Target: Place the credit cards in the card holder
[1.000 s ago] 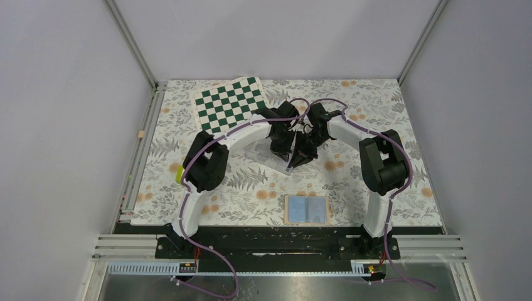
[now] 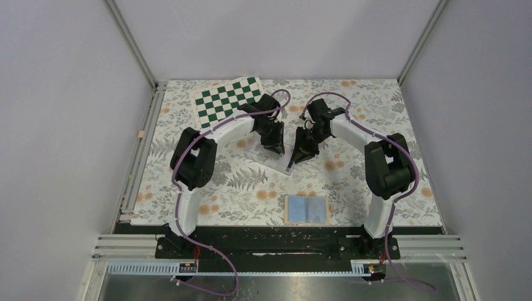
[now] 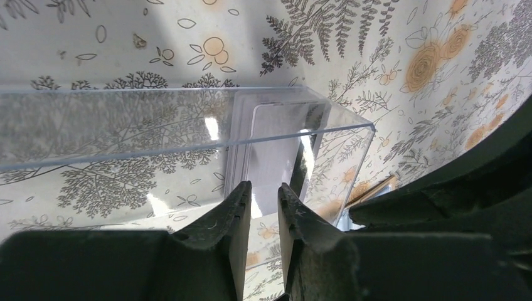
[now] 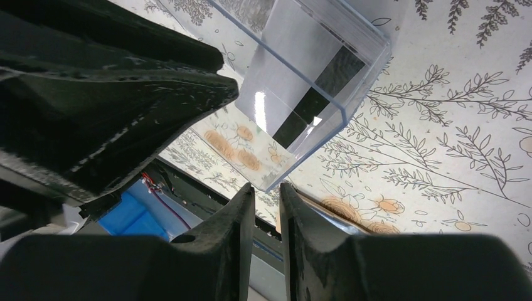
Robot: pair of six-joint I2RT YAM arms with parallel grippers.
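A clear plastic box (image 3: 339, 113) lies on the patterned cloth with a pale card (image 4: 263, 81) inside it. A black stripe (image 4: 320, 94) crosses the card near the box's right end. Along the card's left side shows a layered edge (image 3: 238, 135). Part open and seemingly empty, my left gripper is over the card's near part. My right gripper is shut at the box's near corner, with its clear wall between the fingertips. Whether the fingertips touch the card is hard to tell.
At the table's front lies a tan-edged item with two blue-grey panels (image 2: 297, 210). A green-and-white checkered sheet (image 2: 227, 100) is at the back left. The two grippers stand close together; cloth (image 2: 370, 94) is bare at the back right.
My left gripper has moved left, away from my right gripper, which shifted slightly right. The card's dark stripe now shows between them. Something yellow-green by the left elbow is now hidden.
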